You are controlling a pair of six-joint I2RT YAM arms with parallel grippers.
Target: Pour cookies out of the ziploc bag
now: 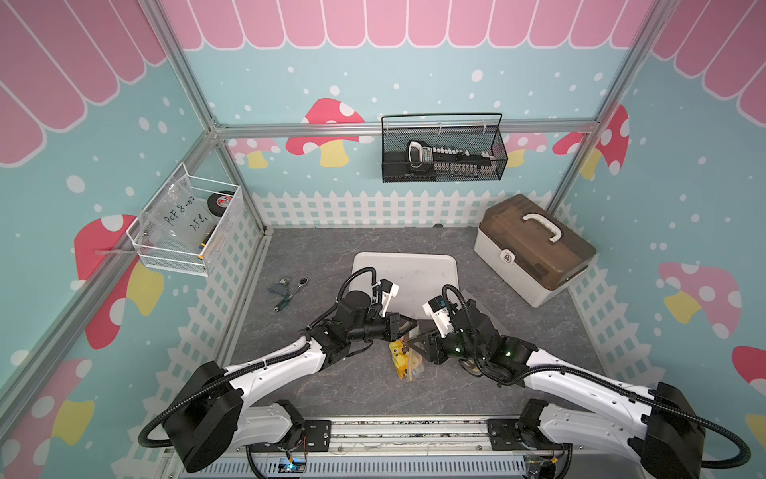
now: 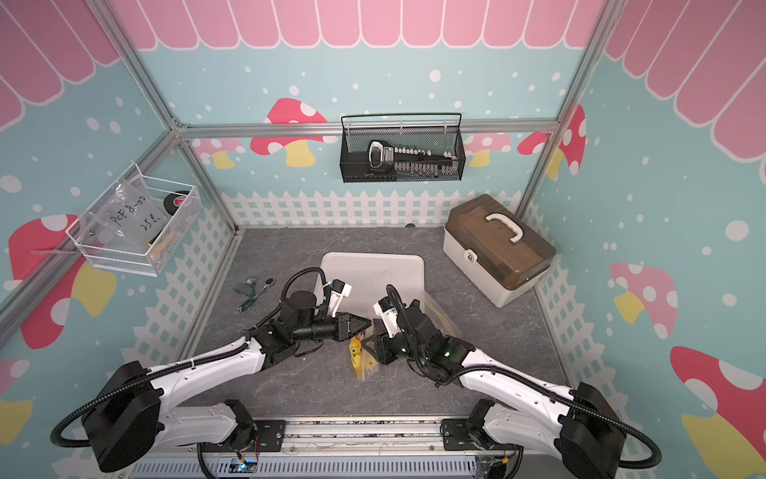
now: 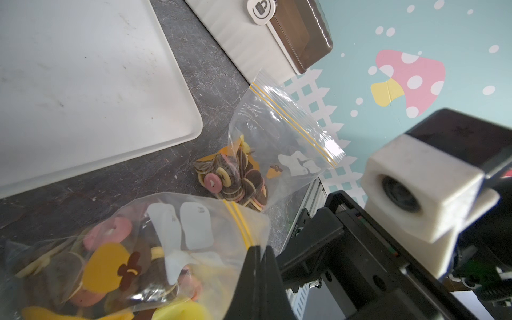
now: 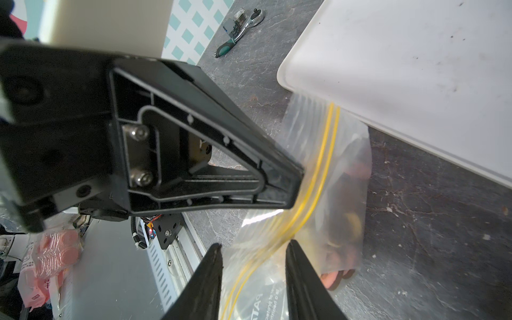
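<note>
A clear ziploc bag of cookies (image 3: 112, 261) with a yellow zip line hangs from my left gripper, whose fingers are shut on its edge near the zip. Yellow, pink and brown cookies show through the plastic. My right gripper is part open, its two fingers standing apart at the zip end of the same bag. From above, the two grippers (image 1: 411, 329) face each other closely over the table. Whether the zip is open cannot be told.
A second ziploc bag (image 3: 253, 165) of cookies lies on the table near the right arm. Behind the grippers is an empty white tray (image 1: 407, 275). A toolbox (image 1: 530, 251) stands back right, a ratchet (image 1: 291, 293) lies left.
</note>
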